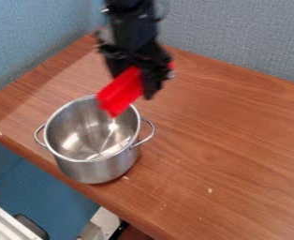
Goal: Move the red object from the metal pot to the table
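Note:
The red object (118, 93), a blurred block shape, hangs tilted over the back rim of the metal pot (95, 171). Its lower end overlaps the rim in the picture; whether they touch cannot be made out. My black gripper (139, 71) is shut on the object's upper part, and the fingers are dark and blurred by motion. Apart from a shiny streak on its floor, the pot's inside looks empty. The wooden table (225, 131) lies bare to the right of the pot.
The pot stands near the table's left front edge, with a loop handle (147, 131) reaching right. Blue-grey walls (237, 33) close off the back and left. Wide free room spreads across the table's middle and right.

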